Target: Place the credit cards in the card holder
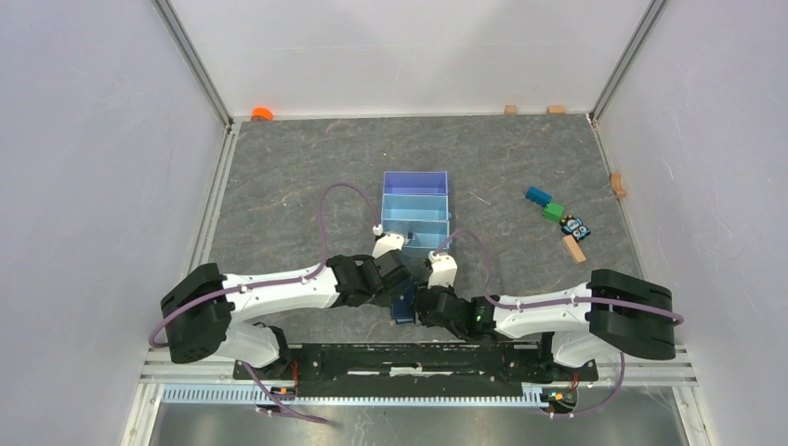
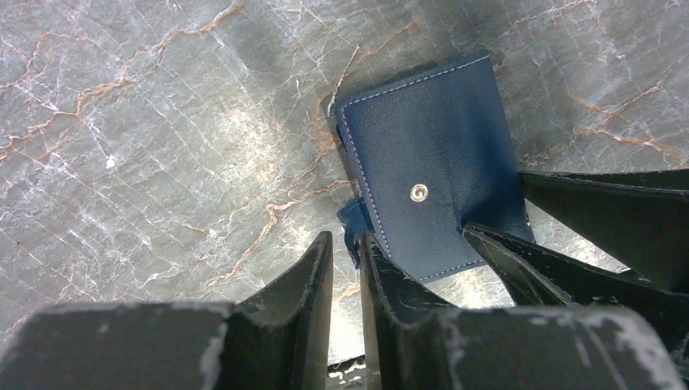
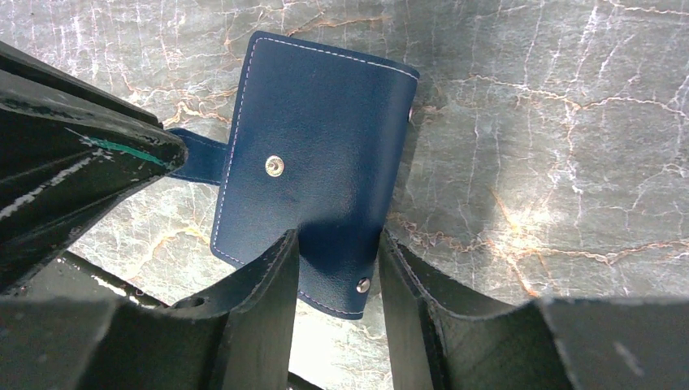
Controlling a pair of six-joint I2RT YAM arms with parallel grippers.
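The dark blue card holder (image 2: 431, 154), with white stitching and a metal snap, lies folded on the grey table in both wrist views. My right gripper is shut on its edge, the leather pinched between the fingers. A short strap (image 3: 201, 157) sticks out from the holder's opposite side. At that strap my left gripper stands slightly open, a narrow gap between its fingertips; one tip overlaps the strap's end. Both arms hide most of the holder in the top view. No credit card can be made out.
A blue-and-purple compartment tray (image 1: 415, 208) stands just beyond the grippers. Toy blocks (image 1: 553, 212) and an owl figure (image 1: 574, 228) lie at the right. An orange object (image 1: 262, 113) sits at the back left. Table areas left and right of the tray are mostly clear.
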